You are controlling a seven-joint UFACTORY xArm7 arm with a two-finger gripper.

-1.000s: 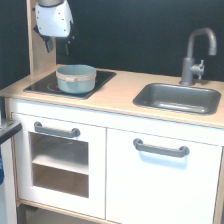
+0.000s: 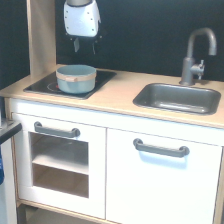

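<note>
My gripper (image 2: 82,42) hangs in the upper left of the camera view, in the air above the stove, with no object visible in it; its finger state is hard to make out. Below it a blue-grey pot (image 2: 76,82) with a pinkish rim sits on the black cooktop (image 2: 104,77) of a toy kitchen.
A wooden counter (image 2: 122,97) holds a sink (image 2: 178,98) with a grey faucet (image 2: 189,62) on the right. White cabinet doors (image 2: 160,180) are below, the left one with a window. A wooden side panel rises at the back left, and a dark object is at the left edge.
My gripper has moved right, from the left side panel to above the pot. The pot appears slightly shifted to the left or unchanged.
</note>
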